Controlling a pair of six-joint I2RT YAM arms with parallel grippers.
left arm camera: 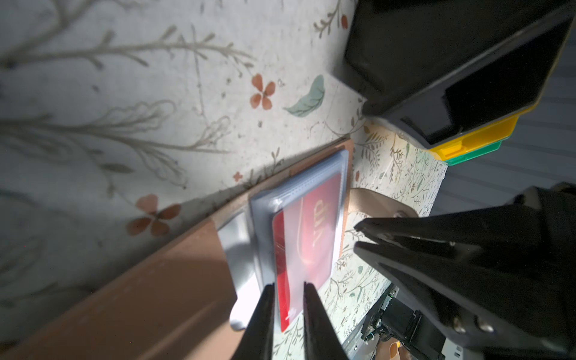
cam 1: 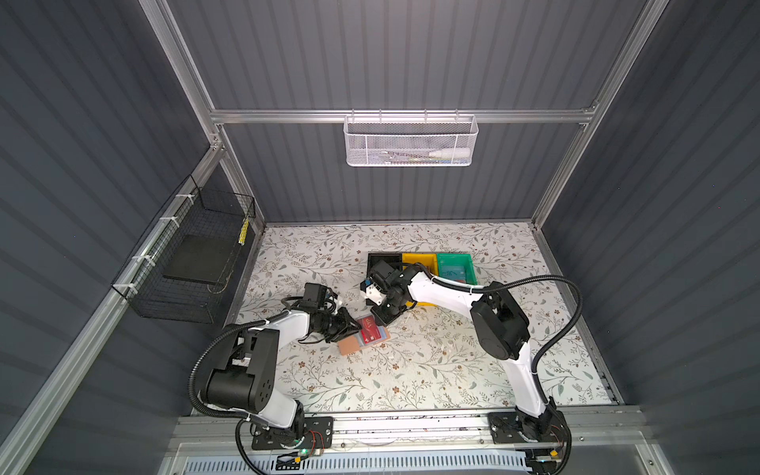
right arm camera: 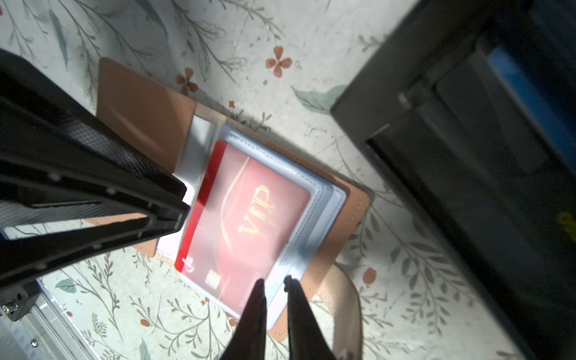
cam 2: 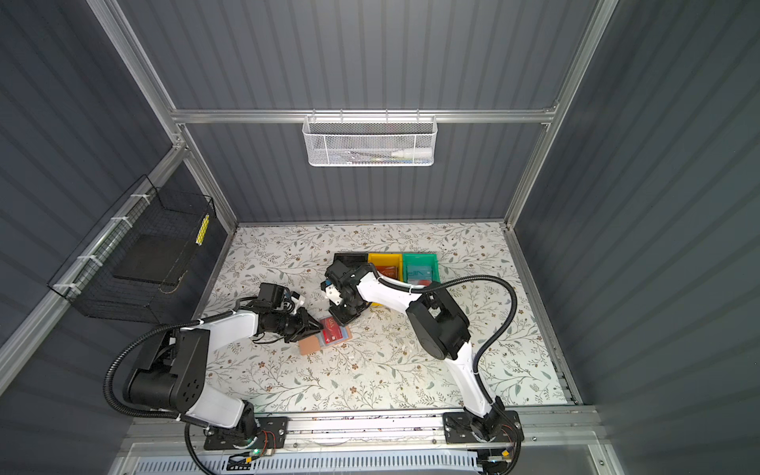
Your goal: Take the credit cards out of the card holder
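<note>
The tan card holder (right arm camera: 144, 126) lies open on the patterned table, with clear sleeves (right arm camera: 324, 210) and a red VIP card (right arm camera: 252, 228) in them. My right gripper is at the sleeves' edge on the black bin's side, shut with the sleeve edge apparently between its fingertips. My left gripper is over the sleeves from the other side, its fingertips a little apart beside the red card's edge; I cannot see anything clearly held between them.
A black bin (right arm camera: 384, 132), yellow bin (cam 1: 419, 259) and green bin (cam 1: 453, 261) stand behind the holder. A black wire basket (cam 1: 190, 261) hangs on the left wall. The table's front and right are clear.
</note>
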